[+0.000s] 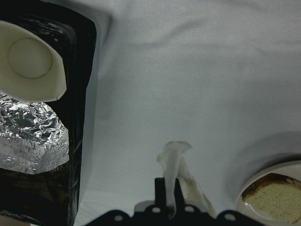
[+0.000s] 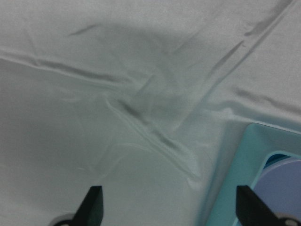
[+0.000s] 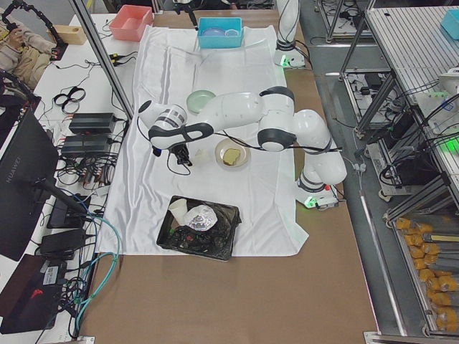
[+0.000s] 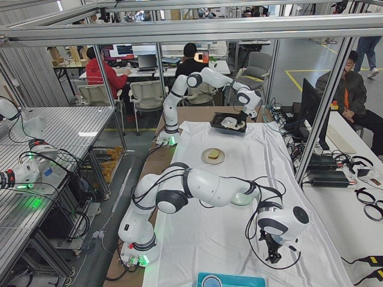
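My left gripper is shut on a crumpled white tissue [image 1: 187, 183], blurred in the left wrist view, above the cloth between a black tray [image 1: 75, 141] and a plate [image 1: 249, 212] holding a sponge-like yellow piece [image 1: 277, 202]. The tray contains a white paper cup [image 1: 30, 61] and crumpled foil [image 1: 33, 136]. My right gripper stands open and empty over the cloth, beside a blue bin [image 2: 249, 155] with a lilac round item [image 2: 277, 193] inside.
A green plate [image 3: 200, 97] lies mid-table on the white cloth [image 3: 172, 57]. A metal post [image 4: 326, 101] rises along the table's side, by a monitor and cables. The cloth has free room around the plates.
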